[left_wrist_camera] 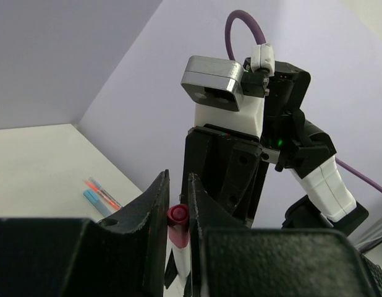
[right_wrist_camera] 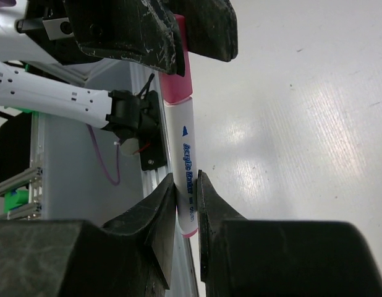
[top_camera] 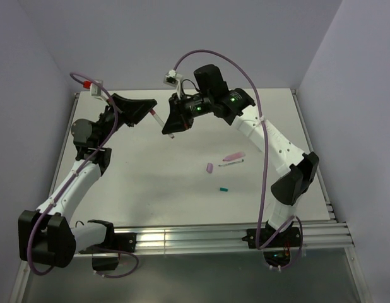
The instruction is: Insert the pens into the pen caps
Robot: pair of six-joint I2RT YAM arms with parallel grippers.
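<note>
A white marker with pink cap [top_camera: 159, 124] hangs between my grippers above the table, its label facing the right wrist camera [right_wrist_camera: 182, 158]. My left gripper [top_camera: 149, 108] is shut on the pink cap [left_wrist_camera: 178, 219] at its upper end. My right gripper [top_camera: 171, 130] surrounds the lower white barrel, its fingers close about it in the right wrist view; whether they grip it is hard to tell. The pink cap and white barrel meet in line.
On the table's right half lie a pink pen [top_camera: 233, 156], a thin white pen [top_camera: 231, 162], a small purple cap [top_camera: 209, 168] and a teal cap [top_camera: 223, 189]. The left half of the tabletop [top_camera: 125, 177] is clear.
</note>
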